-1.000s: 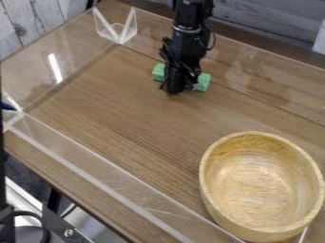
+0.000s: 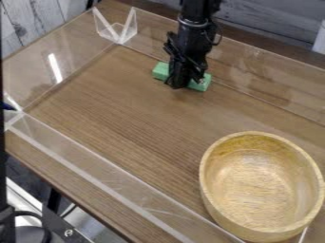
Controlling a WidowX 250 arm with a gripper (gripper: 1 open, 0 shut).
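Note:
My black gripper (image 2: 183, 68) reaches down from the top centre onto a green block (image 2: 199, 81) lying on the wooden table (image 2: 127, 123). Its fingertips are at the block's middle and hide part of it. Whether they are closed on it or just over it I cannot tell from this view.
A large round pale wooden bowl (image 2: 260, 190) stands at the lower right. A clear angular plastic piece (image 2: 116, 28) sits at the upper left. Clear plastic edging runs along the table's left and lower-left edges. The table's middle is free.
The gripper has shifted slightly at the block, and a little less of the block's right part is covered. Otherwise little differs.

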